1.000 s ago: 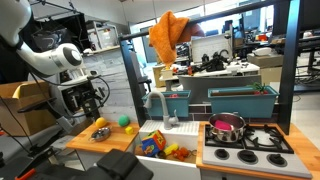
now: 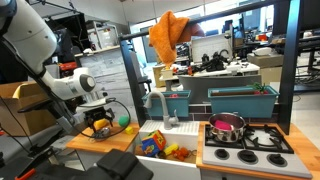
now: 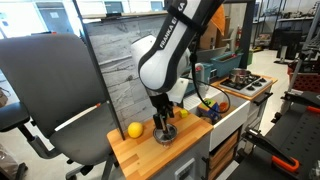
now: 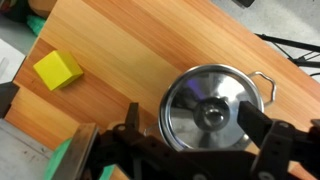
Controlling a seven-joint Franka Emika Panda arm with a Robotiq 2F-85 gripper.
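Note:
A small silver pot or lid with a dark round knob (image 4: 211,115) lies on the wooden counter at the left, with a wire loop handle at its side. In exterior view 2 the silver pot (image 3: 166,132) is right beneath my gripper (image 3: 163,119). From the wrist, my gripper stands open with its two dark fingers on either side of the knob's line. Nothing is held between them. Whether the fingertips touch the lid cannot be told.
A yellow cube (image 4: 58,69) and a green object (image 4: 75,155) lie near the pot. An orange-yellow ball (image 3: 135,130) sits beside it. The sink (image 2: 168,146) holds several toys; a larger pot (image 2: 226,128) stands on the stove (image 2: 250,150).
The arm has come down toward the silver pot. Its gripper was clearly above the counter about a second ago and is now close over the pot, which has not visibly moved.

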